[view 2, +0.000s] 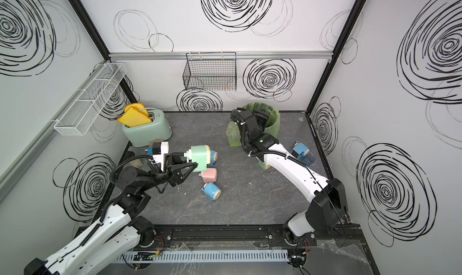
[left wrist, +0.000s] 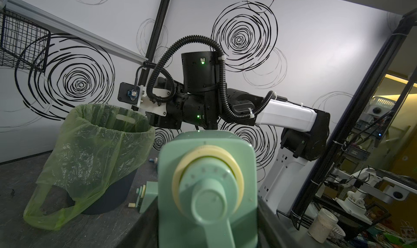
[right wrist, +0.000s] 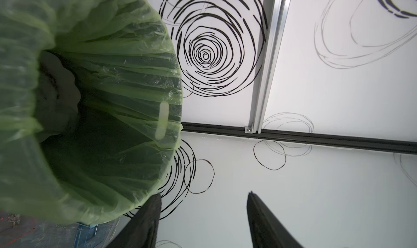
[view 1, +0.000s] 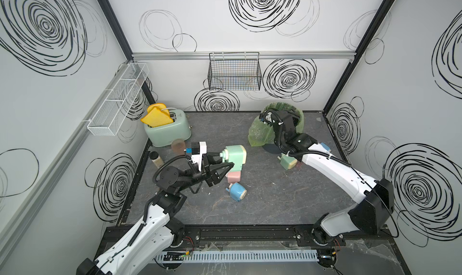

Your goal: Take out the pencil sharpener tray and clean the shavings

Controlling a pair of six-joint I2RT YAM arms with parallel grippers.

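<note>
A mint pencil sharpener (view 1: 235, 155) is held up above the table in my left gripper, which is shut on it; the left wrist view shows its crank face (left wrist: 207, 191) close up. My right gripper is raised over the green-lined bin (view 1: 259, 133), mostly hidden behind its arm in the top views. In the right wrist view its fingertips (right wrist: 204, 198) stand apart at the lower edge, beside the bin's opening (right wrist: 108, 117); whatever may be between them lower down is out of sight. I cannot make out the tray or any shavings in it.
A pink block (view 1: 234, 176), blue sharpener (view 1: 237, 192) and another mint sharpener (view 1: 288, 161) lie on the table. A toaster (view 1: 168, 133) with yellow slices and a dark-capped bottle (view 1: 156, 159) stand left. Blue items (view 2: 302, 150) lie at right. The front middle is mostly clear.
</note>
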